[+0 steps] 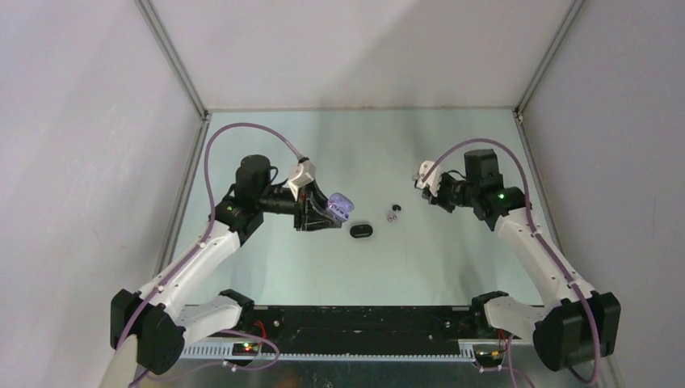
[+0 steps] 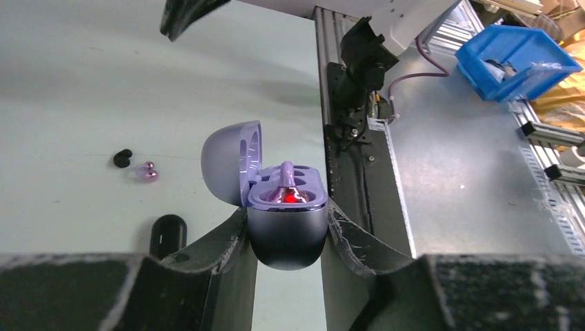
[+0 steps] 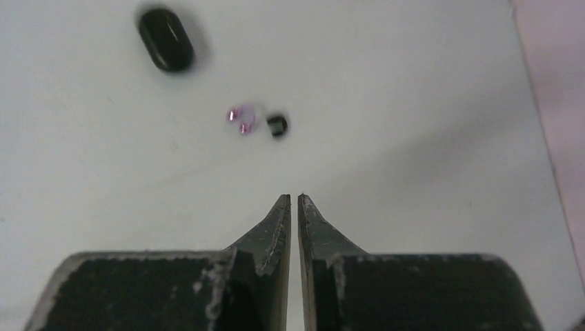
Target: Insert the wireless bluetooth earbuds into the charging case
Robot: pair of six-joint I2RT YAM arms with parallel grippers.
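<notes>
My left gripper is shut on the open purple charging case [image 2: 285,221], lid raised to the left, a metallic pink earbud [image 2: 287,189] with a red light seated inside. In the top view the case [image 1: 340,206] is left of centre. A loose pinkish-purple earbud lies on the table, also seen in the right wrist view [image 3: 245,127], beside a small black earbud. My right gripper is above the table to their right, its fingertips close together with a narrow gap and nothing visible between them.
A black oblong case [image 1: 361,231] lies on the table [image 1: 339,275] between the arms. The back and front of the table are clear. A blue bin [image 2: 510,69] stands outside the table in the left wrist view.
</notes>
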